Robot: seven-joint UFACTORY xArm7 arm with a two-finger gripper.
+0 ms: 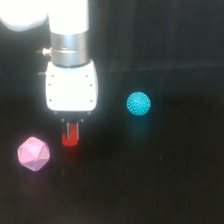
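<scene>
My gripper point(70, 128) points down from the white arm at the left of the view. Low between its two narrow fingers is a small red block point(70, 137). The fingers stand at either side of its upper part, close to it. Whether they press on the block cannot be told at this size. A pink faceted ball point(33, 154) lies to the left of the block, and a textured cyan ball point(138, 103) lies well to the right.
The dark table point(150, 170) is bare in front of the block. The pink ball is the nearest thing to the gripper's left side.
</scene>
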